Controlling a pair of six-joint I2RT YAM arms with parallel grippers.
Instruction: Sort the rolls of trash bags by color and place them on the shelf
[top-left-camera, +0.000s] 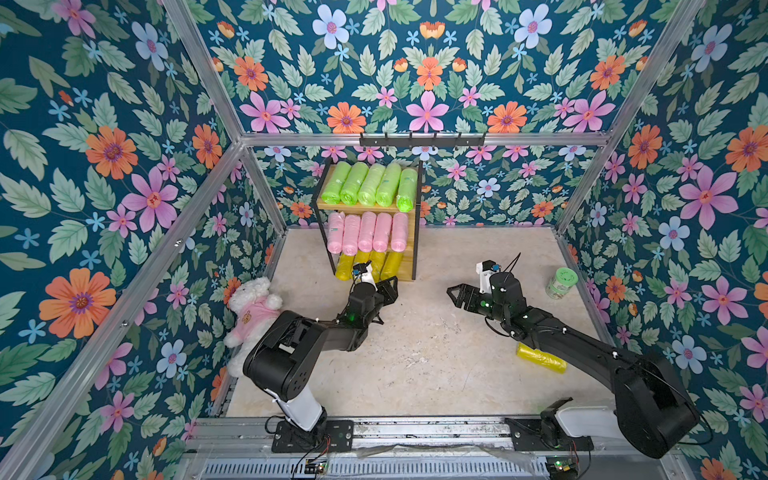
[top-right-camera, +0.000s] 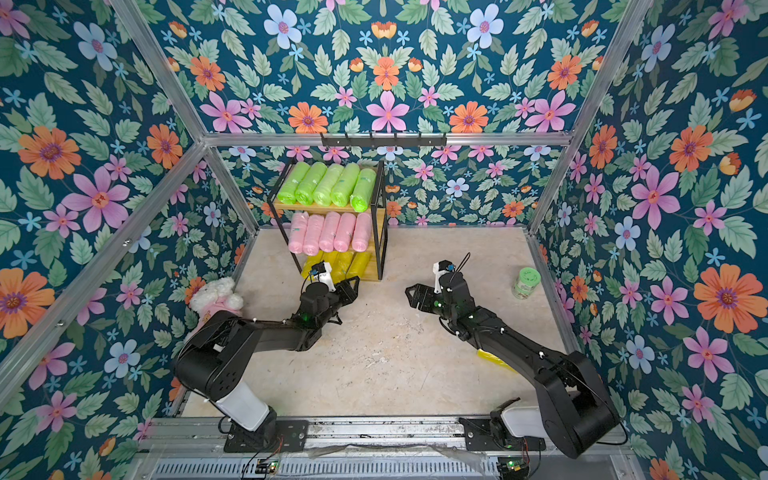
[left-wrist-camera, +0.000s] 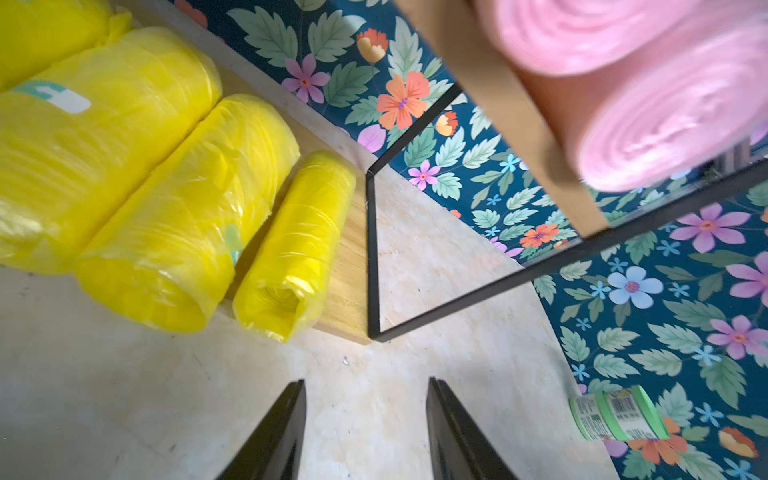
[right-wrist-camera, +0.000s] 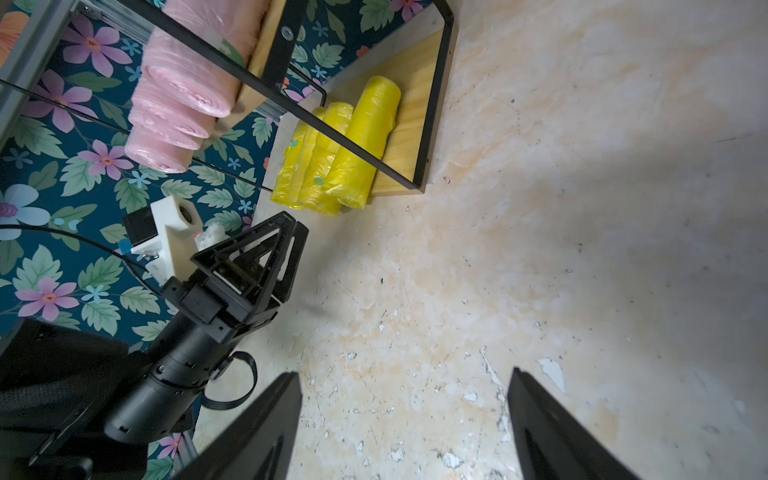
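On the shelf's top level lies a row of green rolls (top-left-camera: 368, 185). Pink rolls (top-left-camera: 367, 232) fill the middle level, and yellow rolls (left-wrist-camera: 176, 216) lie on the bottom one, the rightmost beside a bare strip of wood. Another yellow roll (top-left-camera: 541, 357) rests on the table, partly under my right arm; in the top right view the arm covers most of it. My left gripper is open just in front of the bottom level, its fingers apart and empty. My right gripper is open over the middle of the table, holding nothing.
The shelf (top-left-camera: 417, 240) has thin black side posts. A white plush toy (top-left-camera: 254, 316) in pink sits at the left edge. A green-lidded jar (top-left-camera: 562, 282) stands at the back right. Bare table (top-left-camera: 432, 360) lies between the two arms.
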